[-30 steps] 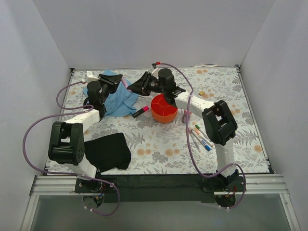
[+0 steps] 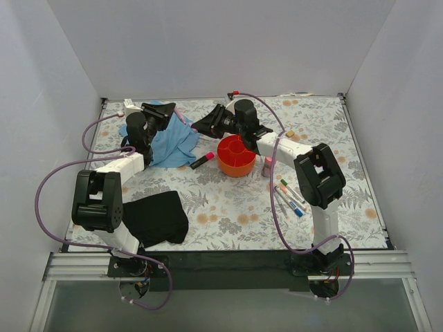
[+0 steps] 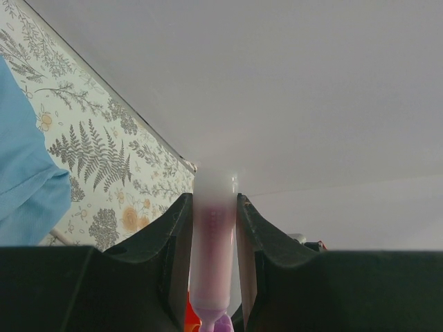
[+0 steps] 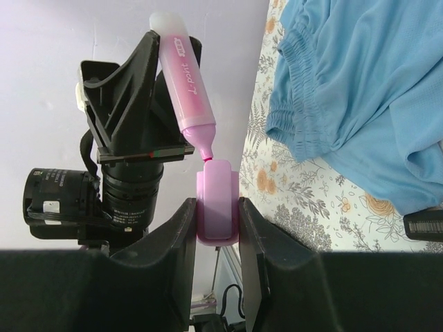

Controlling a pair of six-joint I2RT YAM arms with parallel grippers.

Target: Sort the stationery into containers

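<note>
My left gripper is shut on a pink tube with a white end, held tilted above the cloth. Its thin nozzle is bare in the right wrist view. Just off that nozzle sits a pink cap, between the fingertips of my right gripper, which looks shut on it. An orange round container with inner dividers stands to the right of them. A dark marker with a pink end lies left of it. Several pens lie at the right, and a pink item is beside the container.
Blue cloth is spread at the back left, black cloth at the front left. A small yellow block lies at the back right. The front middle of the table is clear. Part of the container is under the right arm.
My right gripper has shifted right, away from the left one, taking the cap with it, and the gap to the tube has opened. The left arm has barely moved.
</note>
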